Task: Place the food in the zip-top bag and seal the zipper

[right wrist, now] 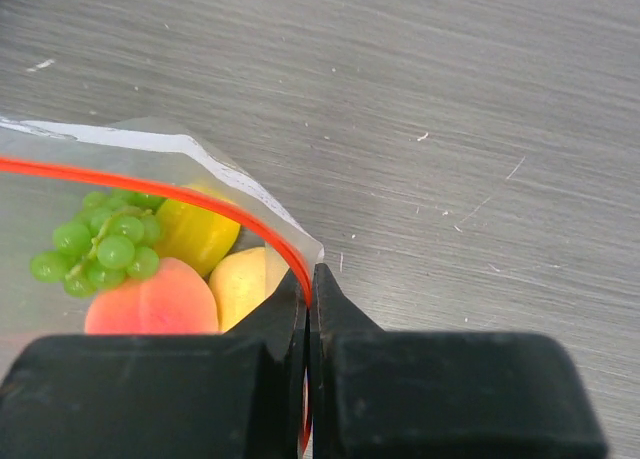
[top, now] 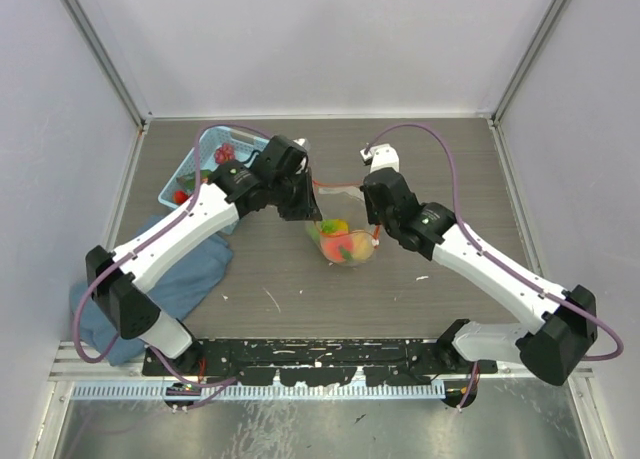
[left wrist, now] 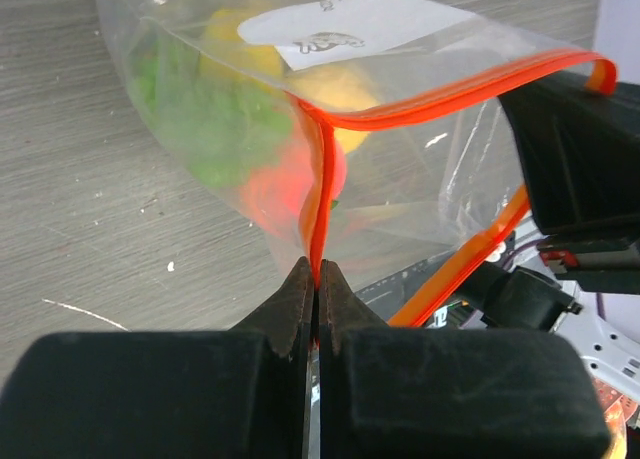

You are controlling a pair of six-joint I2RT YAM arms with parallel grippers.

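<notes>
The clear zip top bag [top: 345, 201] with an orange zipper edge hangs between both grippers, its mouth spread apart. Inside it rest green grapes [right wrist: 110, 241], a yellow item [right wrist: 193, 234] and a peach-coloured fruit [right wrist: 155, 301], with another yellow-orange piece [right wrist: 238, 284] beside them. My left gripper is shut on one side of the orange zipper edge. The opposite side of that rim runs into my right gripper, which is shut on it.
A light blue basket [top: 190, 161] with red and green produce stands at the back left, partly behind the left arm. A blue cloth [top: 190, 279] lies at the front left. Bare table shows right of the bag.
</notes>
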